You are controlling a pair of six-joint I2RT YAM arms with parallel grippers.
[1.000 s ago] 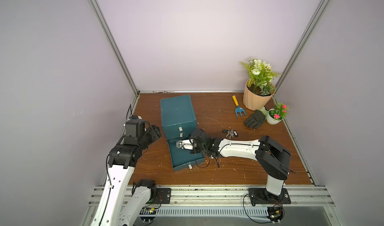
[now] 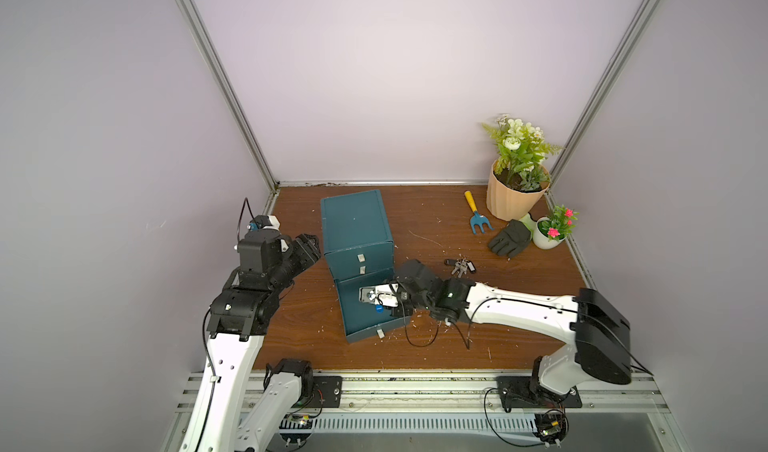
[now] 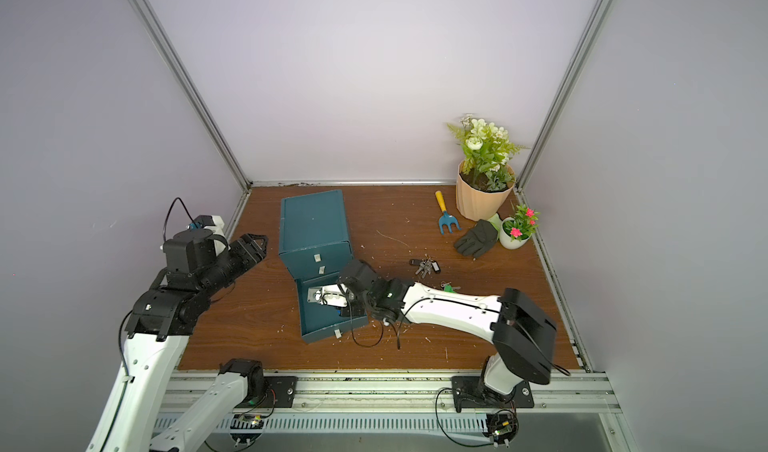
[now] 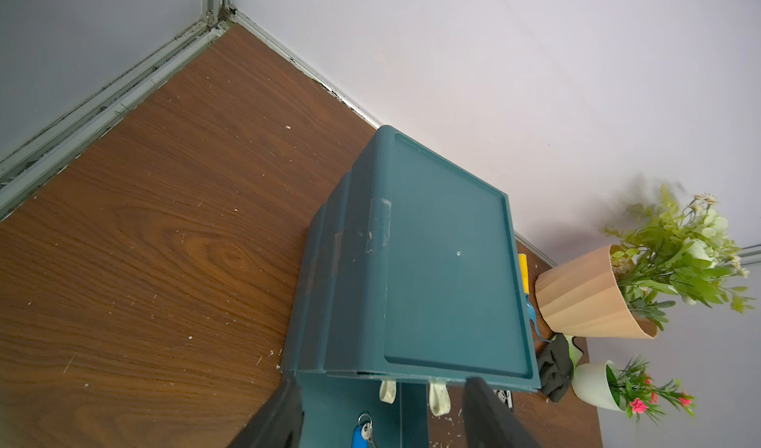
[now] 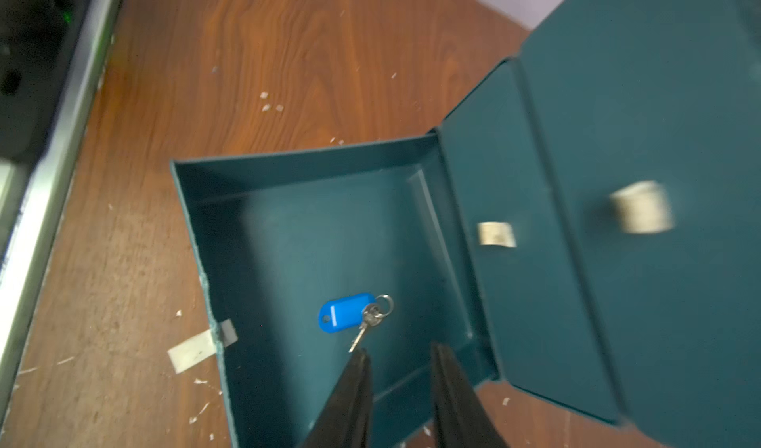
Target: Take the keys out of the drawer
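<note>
A teal drawer unit (image 2: 357, 216) has its bottom drawer (image 2: 356, 324) pulled out. A blue key tag (image 5: 345, 311) with a small key and ring lies on the drawer floor. My right gripper is over that drawer, its fingertips near the drawer's edge beside the key, part open with nothing visible between them. My left gripper hangs open at the left of the unit, raised above the table.
More keys (image 2: 460, 266) lie on the table right of the unit. A hand fork (image 2: 477, 216), dark glove (image 2: 509, 239), large planter (image 2: 516, 200) and small flower pot (image 2: 550, 240) stand or lie at the back right.
The right arm's elbow has swung right and down, and its wrist has shifted slightly right over the drawer. The left arm has moved slightly up and left.
</note>
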